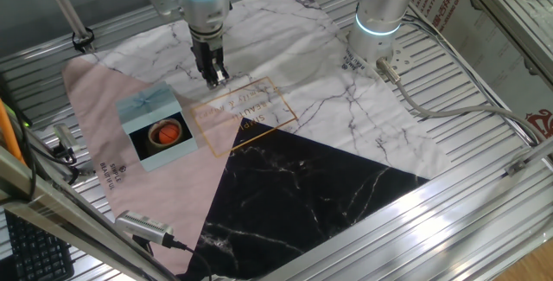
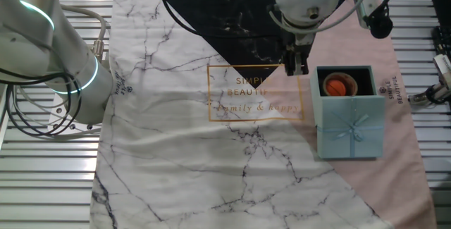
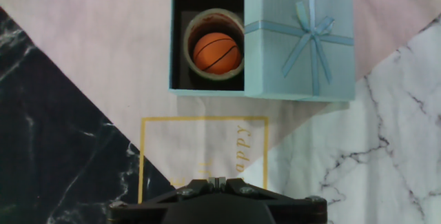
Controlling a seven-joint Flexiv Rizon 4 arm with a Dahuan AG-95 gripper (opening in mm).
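Note:
A light blue gift box [image 1: 162, 149] stands on the pink part of the cloth. Its lid with a ribbon bow [image 3: 303, 38] covers one half, leaving the dark inside of the other half exposed. In that exposed half sits a round cup [image 3: 190, 39], and a small orange basketball [image 3: 216, 52] rests within the cup. Above the cloth, beside the box and apart from it, hangs my gripper. Its fingertips meet in the wrist view, with nothing showing between them. From the second exterior view, the gripper [image 2: 297, 72] appears just left of the box.
The marble-patterned cloth [image 2: 183, 158] is otherwise bare, with wide free room on its white and black parts. A metal frame post [image 1: 78, 220] and a small silver device [image 1: 145, 227] with a cable stand by the cloth's edge. The arm's base [image 1: 373, 43] is at the far side.

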